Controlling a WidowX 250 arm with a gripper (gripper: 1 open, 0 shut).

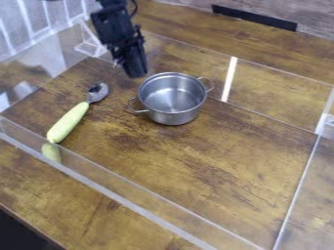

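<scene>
A steel pot point(173, 105) with two side handles sits on the wooden table in the middle of the camera view. To its left lies a spoon point(97, 92) with a long, thick pale yellow-green handle point(68, 122). My black gripper point(136, 72) hangs above and behind the pot's left side, apart from the spoon. It looks shut, with nothing visible between its fingers, though it is small and dark here.
Clear panels point(156, 213) border the work area at the front and right. The table right of and in front of the pot is bare.
</scene>
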